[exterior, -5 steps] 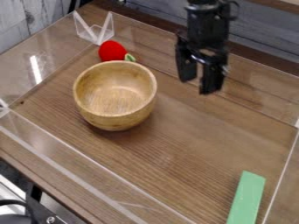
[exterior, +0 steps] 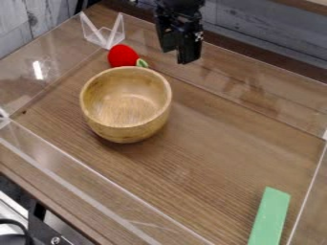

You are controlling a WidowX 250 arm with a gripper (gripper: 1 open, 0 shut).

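My gripper [exterior: 179, 48] hangs at the top centre of the view, dark, its fingers apart with nothing seen between them. It is above and to the right of a red round object [exterior: 122, 55] with a green stem, apart from it. Below that stands an empty wooden bowl [exterior: 125, 122].
A clear plastic-like item [exterior: 102, 31] sits at the upper left. A light green block [exterior: 270, 218] lies at the lower right. The centre and right of the wooden surface [exterior: 230, 144] are otherwise clear, with raised walls at the back.
My gripper has moved back and to the left, rising in the view from right of centre to the top centre. The objects are where they were.
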